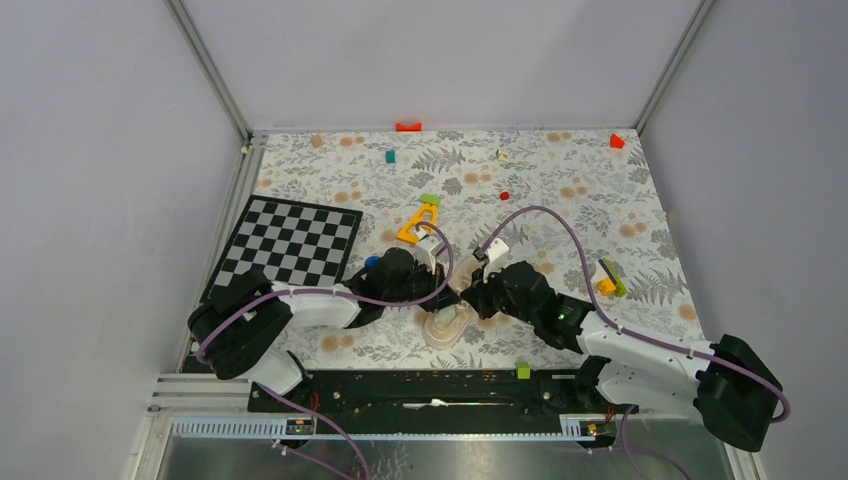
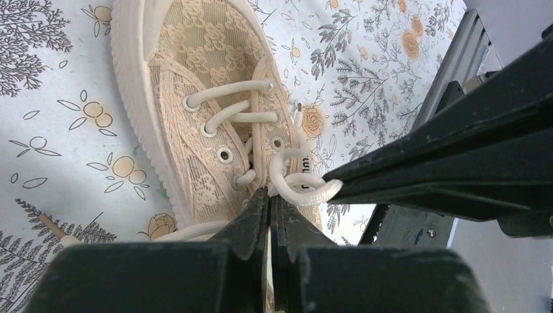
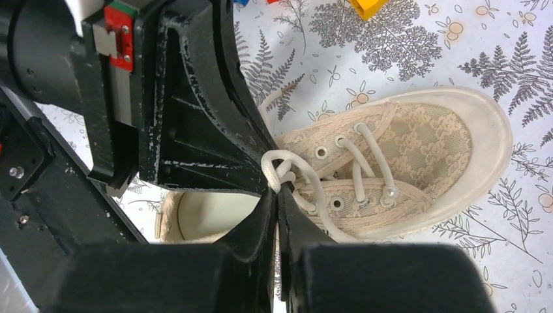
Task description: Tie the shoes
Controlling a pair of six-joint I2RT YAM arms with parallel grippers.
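Note:
A beige canvas shoe with white laces lies between my grippers, its toe pointing right in the right wrist view. My left gripper is shut over the lacing; white lace lies at its tips, and whether any is between them is unclear. My right gripper is shut on a white lace (image 3: 306, 169), which loops at the tips of both grippers, close together above the shoe. In the top view both grippers largely hide the shoe (image 1: 440, 330).
A checkered board (image 1: 290, 230) lies at left, a yellow piece (image 1: 410, 230) behind the shoe, more yellow and green pieces (image 1: 610, 280) at right. The back of the table is mostly open, with small scattered blocks. The table's front edge is close below the shoe.

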